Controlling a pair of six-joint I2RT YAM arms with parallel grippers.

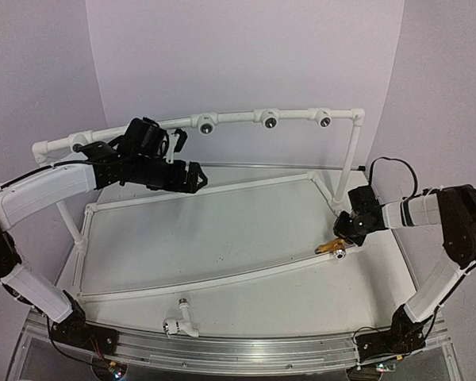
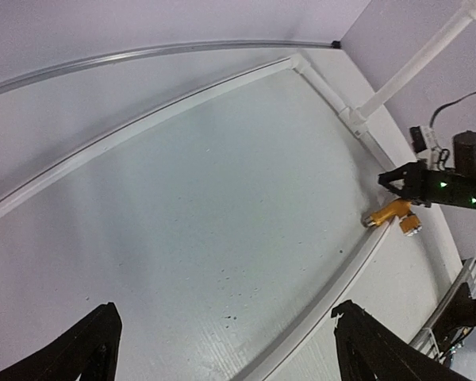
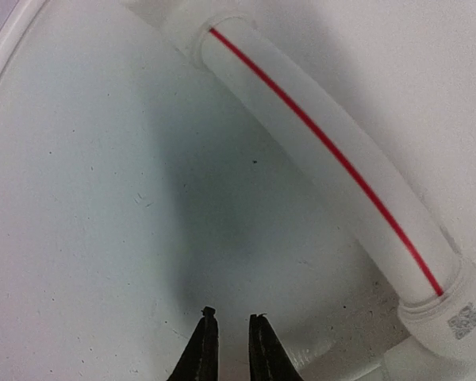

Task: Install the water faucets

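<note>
The brass faucet (image 1: 331, 247) lies at the right end of the front base pipe, just below my right gripper; the left wrist view shows it too (image 2: 389, 213). My right gripper points at the board beside a short pipe, a small gap between its fingertips and nothing seen there. My left gripper (image 1: 192, 178) is raised in front of the upper pipe, its fingers (image 2: 79, 349) wide apart and empty. The upper pipe (image 1: 238, 117) carries several tee fittings with metal sockets; my left arm hides some.
A white pipe fitting (image 1: 182, 325) lies near the front rail. Pipe frame sides (image 2: 325, 309) edge the board, whose middle is clear. An upright pipe (image 1: 349, 155) stands behind my right gripper.
</note>
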